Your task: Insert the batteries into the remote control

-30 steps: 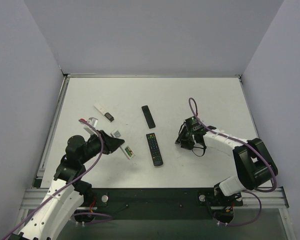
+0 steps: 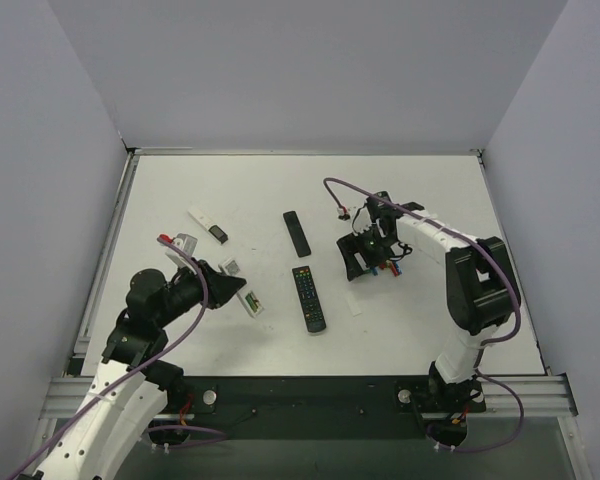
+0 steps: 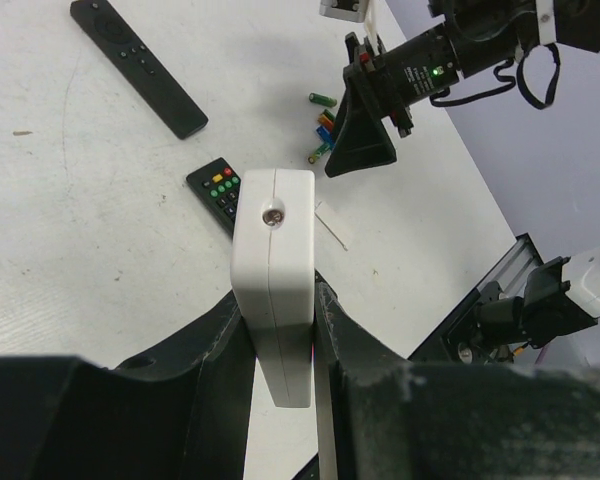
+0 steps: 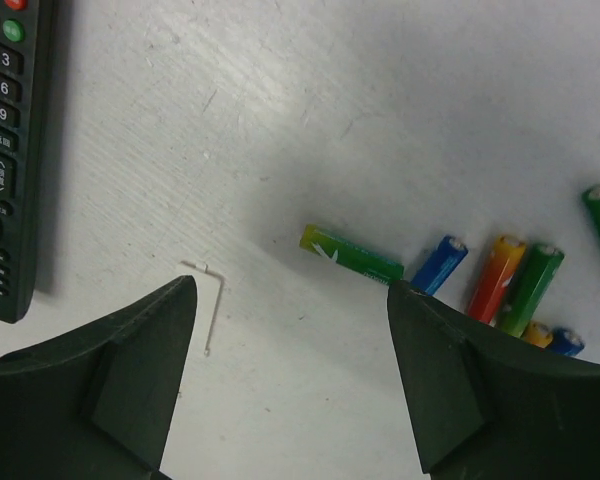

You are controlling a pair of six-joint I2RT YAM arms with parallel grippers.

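My left gripper (image 2: 230,282) is shut on a white remote (image 3: 272,260) with an open battery bay, seen in the top view. My right gripper (image 2: 360,254) is open above several batteries on the table. In the right wrist view a green battery (image 4: 350,255) lies between its fingertips and farther forward, beside a blue one (image 4: 440,262), a red one (image 4: 496,278) and others. A thin white cover (image 2: 355,304) lies left of them.
A black remote with coloured buttons (image 2: 309,300) lies mid-table, a plain black remote (image 2: 296,233) behind it. A white-and-black remote (image 2: 209,224) lies at the back left. The table front is mostly clear.
My right gripper has risen and turned, shifting toward the back-left, uncovering more of the batteries. My left gripper and its remote have stayed still.
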